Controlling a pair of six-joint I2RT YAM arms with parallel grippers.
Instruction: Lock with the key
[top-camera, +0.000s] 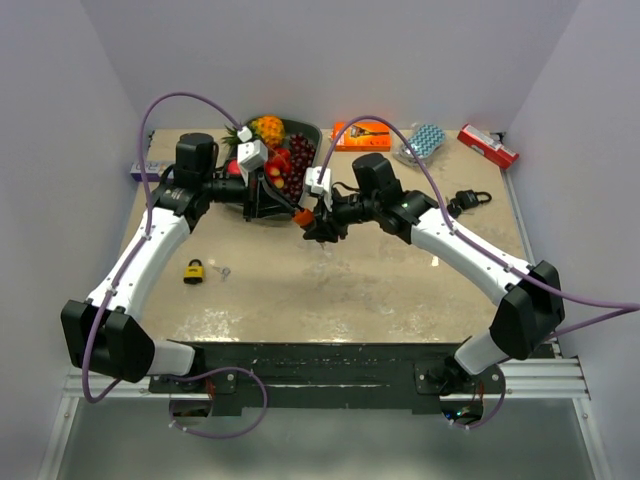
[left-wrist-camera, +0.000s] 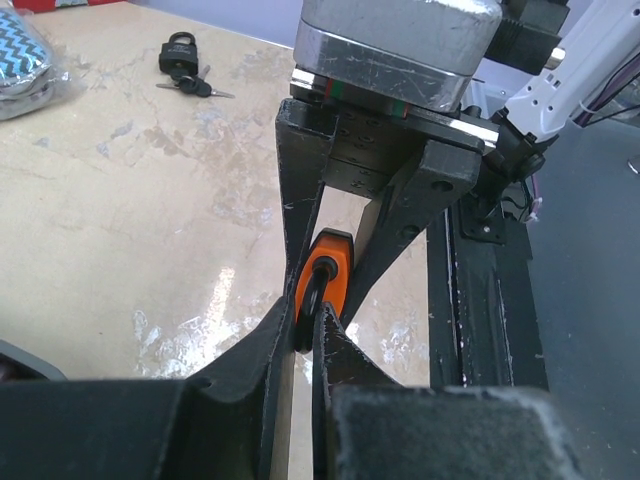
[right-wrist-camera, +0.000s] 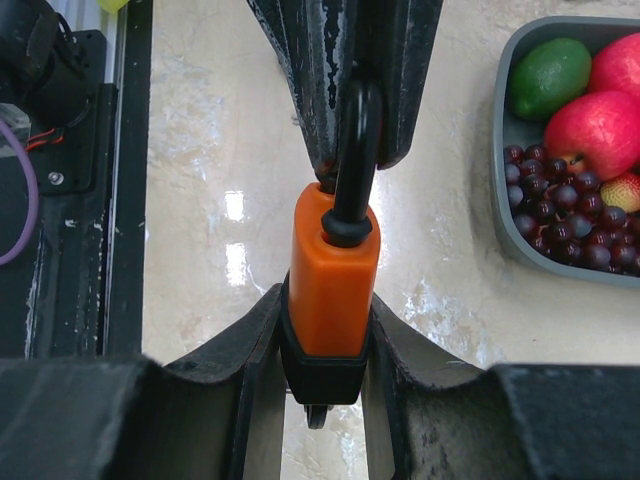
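An orange padlock with black shackle and black base (right-wrist-camera: 330, 290) hangs in mid-air between the two grippers, above the table. My right gripper (top-camera: 316, 228) is shut on its body; in the right wrist view a short dark piece pokes out below the base, too small to identify surely. My left gripper is shut on the padlock's black shackle (right-wrist-camera: 356, 160), its fingertips at the shackle's end in its own wrist view. A yellow padlock (top-camera: 194, 272) lies at the left with keys (top-camera: 222, 272) beside it.
A black padlock with keys lies at the right. A fruit bin (right-wrist-camera: 505, 180) stands at the back, along with an orange box (top-camera: 362, 136), a bagged item (top-camera: 420, 142) and a red box (top-camera: 488, 147). The front middle of the table is clear.
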